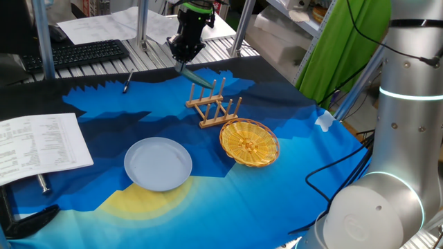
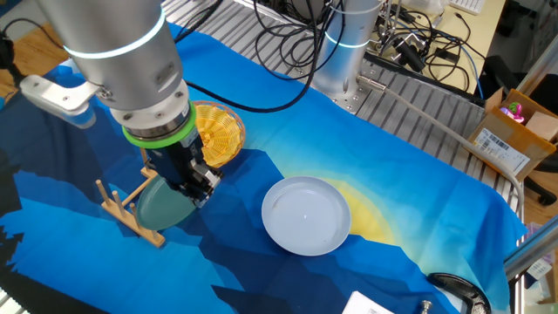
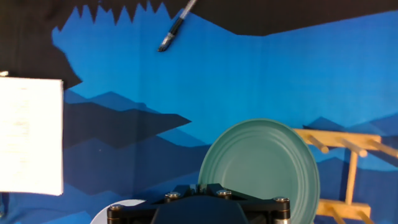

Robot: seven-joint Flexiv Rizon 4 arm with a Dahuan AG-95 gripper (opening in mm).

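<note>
My gripper [image 2: 202, 194] is shut on the rim of a green plate [image 2: 166, 206], which hangs tilted in the air. From exterior view 1 the plate [image 1: 196, 77] appears nearly edge-on, just behind and above the wooden rack [image 1: 211, 111]. In the wrist view the plate's face [image 3: 261, 165] fills the lower middle, with part of the rack [image 3: 352, 177] to its right. The plate hides some of the rack's pegs in exterior view 2. No other plate stands in the rack.
A pale blue-grey plate [image 1: 158, 164] lies flat on the cloth. Close to the rack's front sits a yellow wicker basket [image 1: 249, 142]. Papers [image 1: 43, 146] lie at the left, a pen [image 1: 129, 81] farther back. Open cloth lies between the papers and the rack.
</note>
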